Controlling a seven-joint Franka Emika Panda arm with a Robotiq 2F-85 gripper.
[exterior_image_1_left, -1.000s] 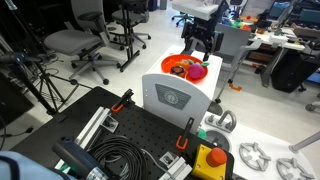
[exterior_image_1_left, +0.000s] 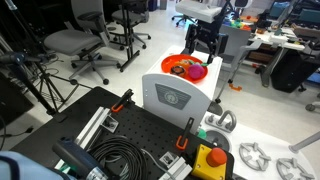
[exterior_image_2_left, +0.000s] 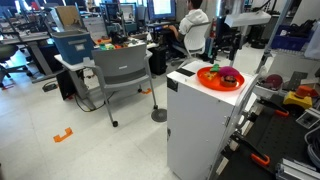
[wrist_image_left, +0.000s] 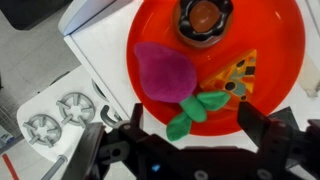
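An orange-red plate (wrist_image_left: 139, 75) holds a purple toy beet with green leaves (wrist_image_left: 167, 72), a brown toy donut (wrist_image_left: 204, 20) and a toy pizza slice (wrist_image_left: 233, 76). In exterior view 2 the plate (exterior_image_2_left: 207, 79) rests on top of a white cabinet. My gripper is open over the plate's edge, its two dark fingers spread apart in the wrist view. Between them in that view lie the beet's green leaves, and nothing is gripped. From exterior view 1, the gripper (exterior_image_1_left: 203, 45) hangs above the plate, near the purple beet (exterior_image_1_left: 197, 72).
A white cabinet (exterior_image_1_left: 178, 93) supports the plate. Toy stove burners (wrist_image_left: 41, 130) lie on a white surface to one side. A coil of black cable (exterior_image_1_left: 118, 158) and a red-yellow object (exterior_image_1_left: 211, 160) are near the robot's base. An office chair (exterior_image_2_left: 123, 75) stands beyond the cabinet.
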